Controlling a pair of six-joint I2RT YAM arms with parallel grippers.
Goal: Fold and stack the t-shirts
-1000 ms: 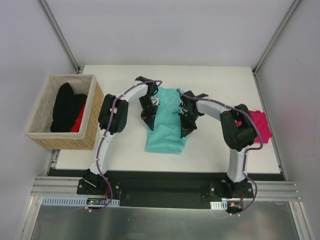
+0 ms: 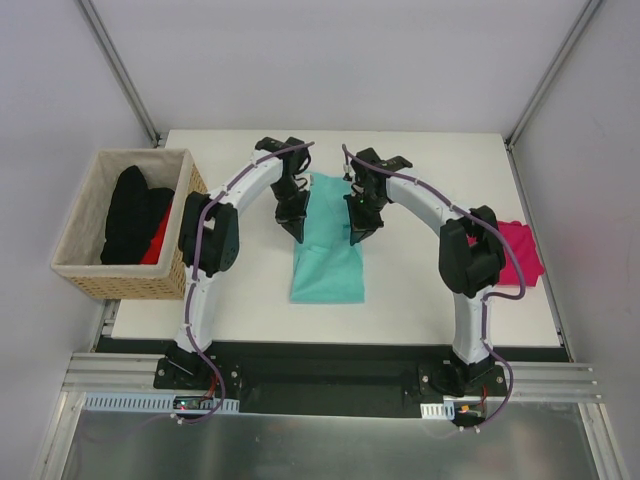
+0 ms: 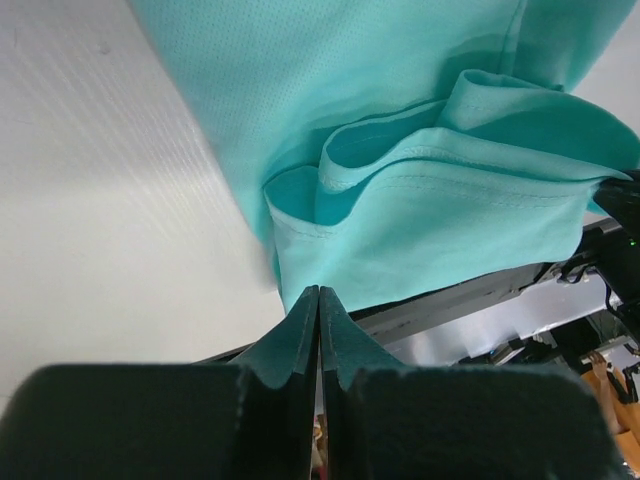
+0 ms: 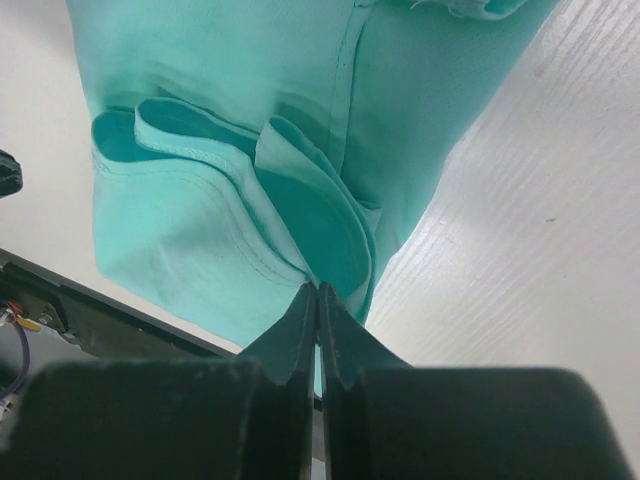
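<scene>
A turquoise t-shirt (image 2: pixel 328 272) lies partly folded on the white table, its lower part doubled over in loose layers. My right gripper (image 2: pixel 353 243) is shut on the folded edge at the shirt's right side. In the right wrist view the folds of the turquoise cloth (image 4: pixel 230 215) run together at these fingertips. My left gripper (image 2: pixel 299 241) is at the shirt's left edge. The left wrist view shows its fingers (image 3: pixel 300 335) shut, with no cloth between them. Ahead of those tips is the shirt's lower left folded corner (image 3: pixel 310 250).
To the left stands a wicker basket (image 2: pixel 75 240) with black cloth (image 2: pixel 130 215) and a red cloth (image 2: pixel 158 240) inside. A crimson cloth (image 2: pixel 520 255) lies at the table's right edge. Bare table surrounds the turquoise shirt.
My right gripper has moved up and left, and the shirt's right side has been drawn inward with it. My left gripper has shifted slightly up and left, away from the cloth.
</scene>
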